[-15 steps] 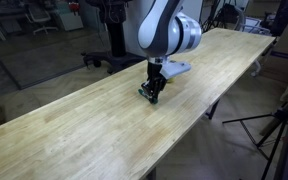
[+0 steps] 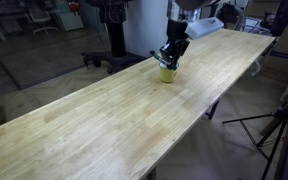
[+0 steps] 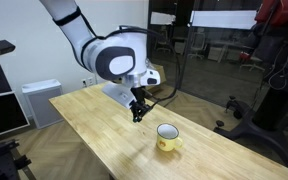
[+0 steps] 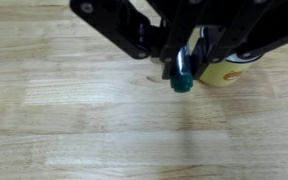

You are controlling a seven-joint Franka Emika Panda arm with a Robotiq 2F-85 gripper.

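A yellow mug [image 3: 165, 145] with a white interior stands upright on the wooden table. My gripper [image 3: 137, 114] hangs above the tabletop, to the mug's left in exterior view 2. Between its fingers in the wrist view is a small marker-like object [image 4: 181, 83] with a dark green end, and the gripper is shut on it. The mug [image 4: 224, 73] shows just right of the fingers there, partly covered by them. In exterior view 1 my gripper [image 2: 166, 60] overlaps the mug [image 2: 168, 74]. Most of the held object is hidden by the fingers.
The long wooden table [image 2: 79, 120] is bare on its near left part in exterior view 1. Its front edge borders open floor. Office chairs [image 3: 259, 125] stand behind it.
My gripper has moved right and away from the camera in exterior view 1, and well up, with the small object in it. The mug, earlier behind the arm, now shows below the gripper.
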